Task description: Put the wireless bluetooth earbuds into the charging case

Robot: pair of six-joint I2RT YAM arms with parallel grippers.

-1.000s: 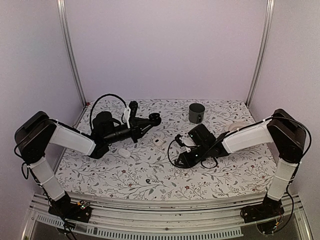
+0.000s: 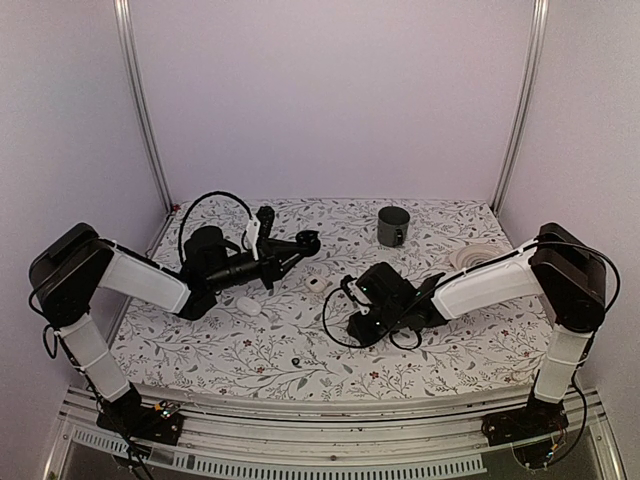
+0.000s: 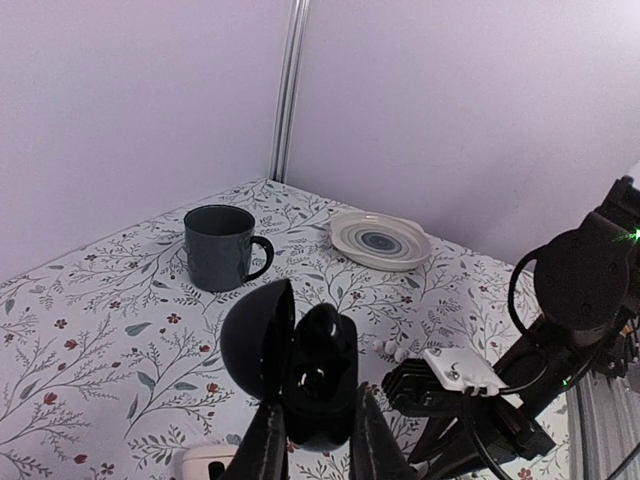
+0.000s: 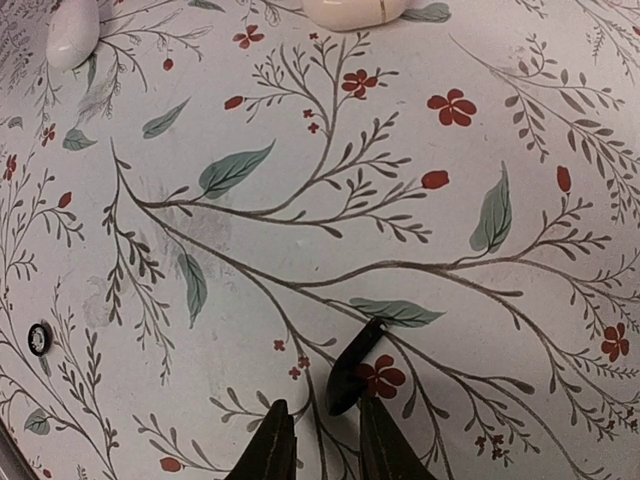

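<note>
My left gripper holds a black open charging case aloft at center-left, its lid raised in the left wrist view. A black earbud lies on the patterned tabletop, just beyond the fingertips of my right gripper, which is low over the table and parted, with nothing seen between its fingers. In the top view the right gripper hides that earbud.
A dark mug stands at the back; a pale plate lies at the right. A white oblong object, a cream block and a small black ring lie on the table.
My right arm has moved left and toward the front of the table, lower in the top view. The left arm with the case has stayed nearly still.
</note>
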